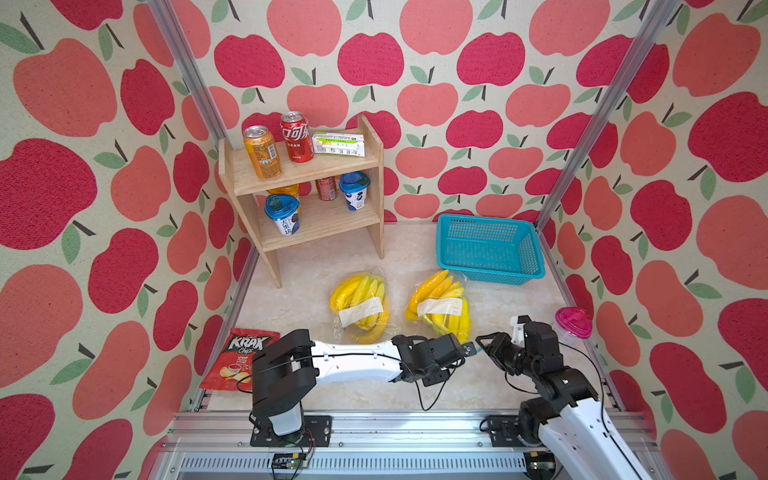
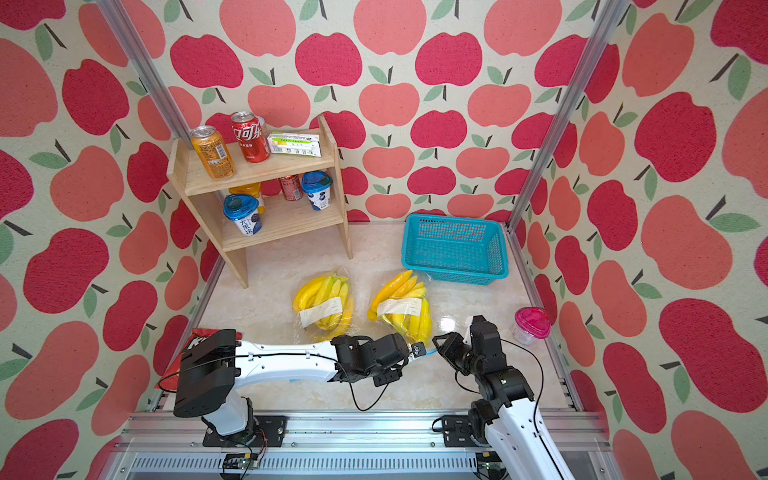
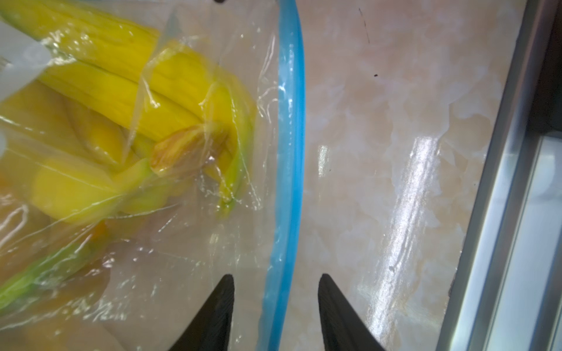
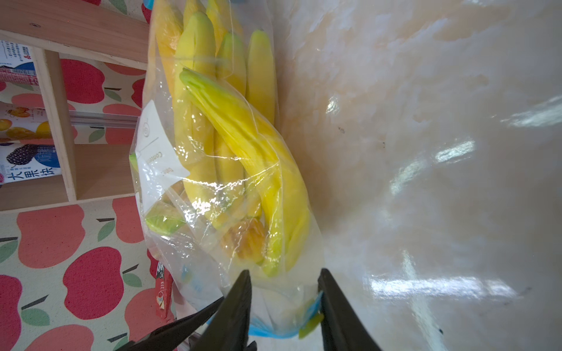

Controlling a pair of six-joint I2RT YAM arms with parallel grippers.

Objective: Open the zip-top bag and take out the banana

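Note:
The right-hand clear bag (image 1: 440, 308), with yellow bananas (image 4: 257, 163) inside and a white label, lies in front of the teal basket. Its mouth has a blue zip strip (image 3: 289, 146). Fingers apart, my left gripper straddles that strip in the left wrist view. In the right wrist view, my right gripper has the bag's blue-edged end between its fingers, shut on it; a small yellow-green bit sits by one finger. Both grippers are close together at the bag's front right. Whether the zip is parted cannot be seen.
A second bag of bananas (image 1: 360, 302) lies just left. The teal basket (image 1: 489, 276) stands behind, the wooden shelf (image 1: 312, 228) at the back left. A pink-lidded tub (image 1: 573, 321) is at right, a red chips bag (image 1: 232, 364) at left.

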